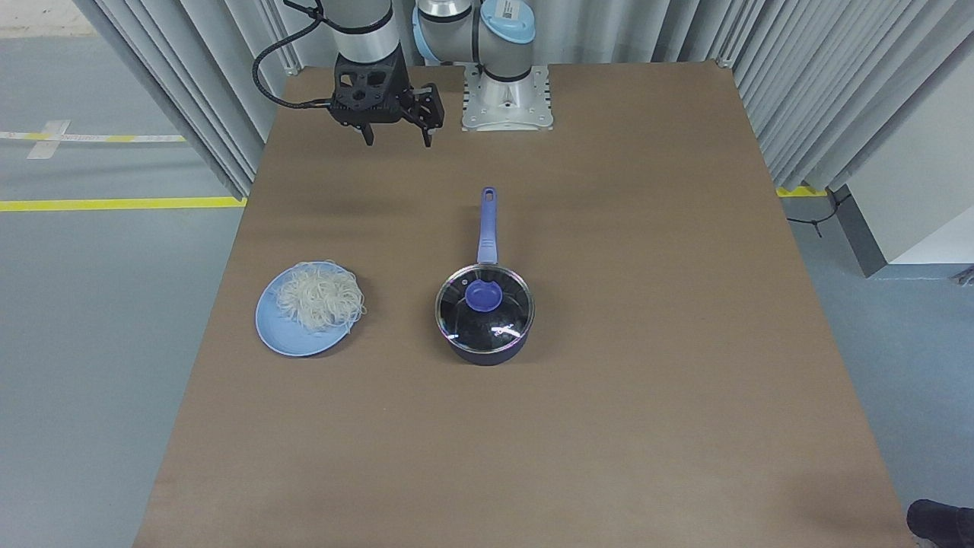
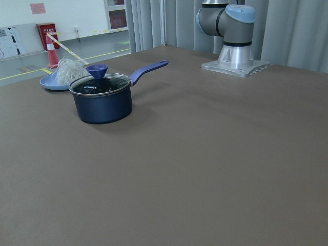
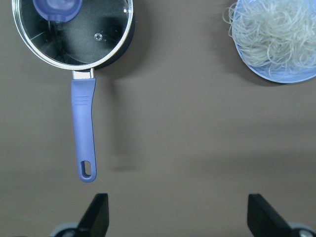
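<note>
A blue saucepan (image 1: 470, 333) with a glass lid stands near the table's middle, its blue lid knob (image 1: 483, 295) on top and its handle (image 1: 488, 228) pointing toward the robot's base. Left of it in the front view, a light blue plate (image 1: 274, 329) carries a loose pile of white noodles (image 1: 319, 297). My gripper (image 1: 398, 138) hangs open above the back left of the table, behind both. In the wrist view the open fingers (image 3: 96, 217) are apart with only bare table between them, beyond the handle's end.
The brown table (image 1: 639, 365) is clear at the front and right. The robot's white base plate (image 1: 507, 109) sits at the back edge, with grey curtains behind. A dark object (image 1: 936, 520) shows at the front right corner, beside the table.
</note>
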